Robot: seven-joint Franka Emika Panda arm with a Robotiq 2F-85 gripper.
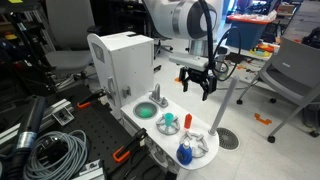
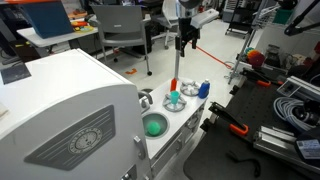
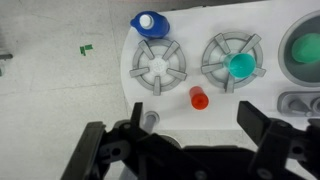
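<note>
My gripper (image 1: pixel 194 90) hangs open above the white toy stove counter, its fingers apart with nothing between them. In the wrist view a small red object (image 3: pixel 199 98) stands just ahead of the gap between the fingers. That same red object (image 1: pixel 188 120) is on the counter near the burners, well below the gripper. A teal cup (image 3: pixel 241 66) sits on one burner, and a blue bottle-like object (image 3: pixel 151 25) stands at the edge of the other. Inside the sink lies a green round object (image 1: pixel 146 110).
A grey faucet (image 1: pixel 158 97) rises beside the sink. The white cabinet (image 1: pixel 118 70) stands at the counter's far end. A grey post (image 1: pixel 225 103) stands behind the burners. Orange-handled clamps (image 1: pixel 128 148) grip the black table edge.
</note>
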